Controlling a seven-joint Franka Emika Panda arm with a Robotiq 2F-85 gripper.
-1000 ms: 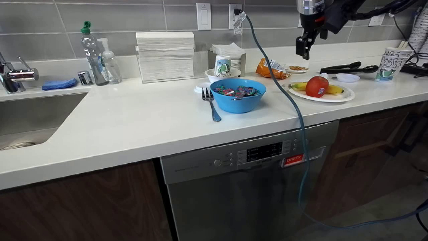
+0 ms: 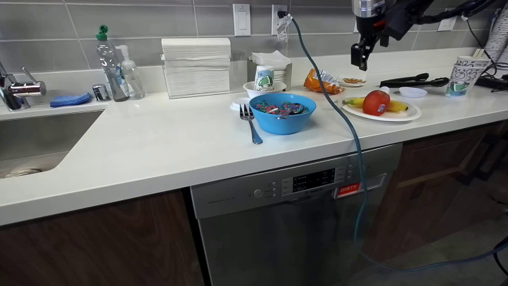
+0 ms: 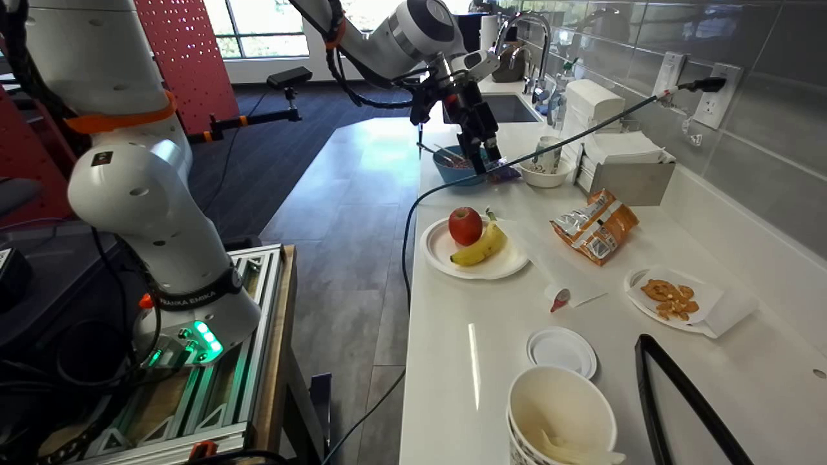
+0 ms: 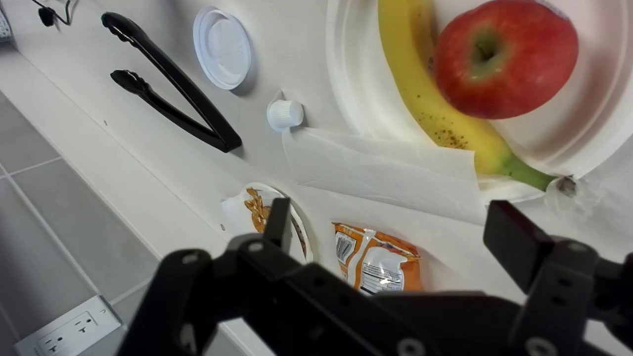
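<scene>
My gripper stands open above the counter, its two black fingers wide apart with nothing between them. Below it, in the wrist view, lies an orange snack bag [image 4: 380, 261]. A red apple [image 4: 507, 59] and a yellow banana [image 4: 409, 77] rest together on a white plate [image 4: 356, 89] at the upper right of that view. Farther along the counter, a blue bowl [image 2: 281, 124] holds small colourful wrapped pieces, with a fork [image 2: 253, 128] lying beside it.
Black tongs [image 4: 190, 89], a white lid [image 4: 222, 50] and a plate of pretzel-like snacks [image 4: 258, 210] lie around the bag. A blue-green cable [image 2: 333, 102] crosses in front of the counter from a wall outlet. Counter space between sink [image 2: 38, 136] and bowl is clear.
</scene>
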